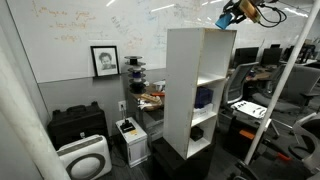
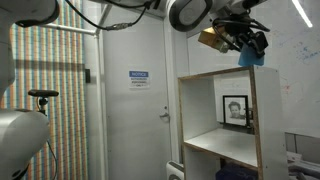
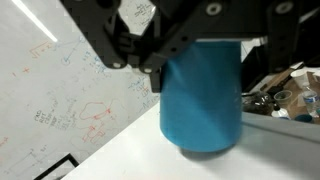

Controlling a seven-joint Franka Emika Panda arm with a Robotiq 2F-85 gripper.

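Note:
A blue cup-like object [image 3: 201,98] fills the middle of the wrist view, with my gripper shut on its upper part. In exterior view 1 the same blue object [image 1: 223,20] is at the top of the white shelf unit [image 1: 181,85], near its right side, the gripper [image 1: 229,14] just above it. Exterior view 2 has the blue object [image 2: 251,56] at the shelf's top right corner, below the gripper [image 2: 252,45]. Whether its base touches the shelf top [image 3: 270,150] I cannot tell.
The shelf top looks bare around the blue object. Dark items [image 1: 203,97] lie on the lower shelves. A pale upright post [image 1: 290,75] stands to the right in exterior view 1. A framed portrait [image 1: 105,61] hangs on the whiteboard wall.

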